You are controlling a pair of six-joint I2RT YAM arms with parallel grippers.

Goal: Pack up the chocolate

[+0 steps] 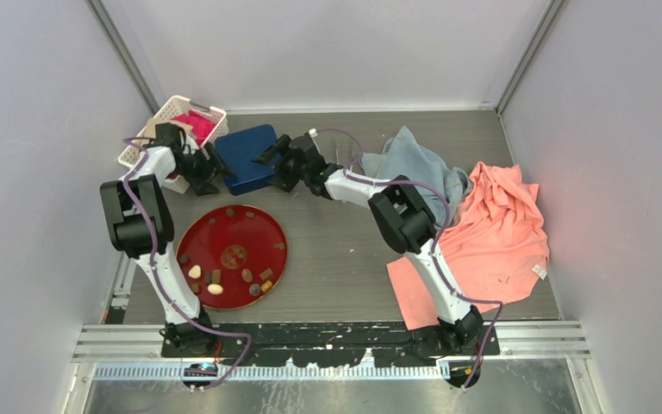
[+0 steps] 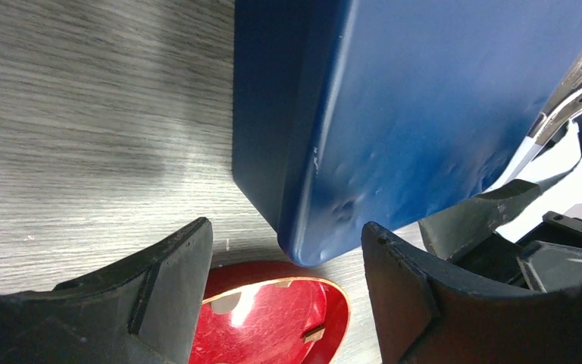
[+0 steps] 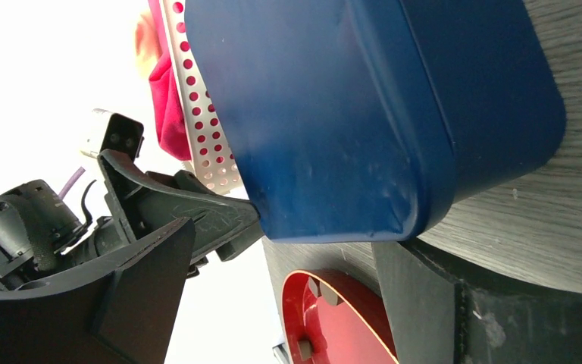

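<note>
A dark blue box (image 1: 250, 155) with its lid surface facing up stands at the back left of the table. At its left side my left gripper (image 1: 209, 175) stands part open, the box's edge between its fingers. From the right, my right gripper (image 1: 273, 169) reaches the box's edge with parted fingers; in the right wrist view one finger (image 3: 432, 303) lies close against or under the lower edge, and I cannot tell whether it touches. In front of the box lies a round red tray (image 1: 233, 226) holding several chocolates, among them a pale one (image 1: 215, 289) and a brown one (image 1: 246, 275).
A white perforated basket (image 1: 177, 105) with red cloth (image 1: 200, 126) inside stands behind my left gripper. Blue-grey cloth (image 1: 422, 164) and a salmon cloth (image 1: 496, 233) cover the right side. Bare table (image 1: 336, 267) shows between tray and cloths.
</note>
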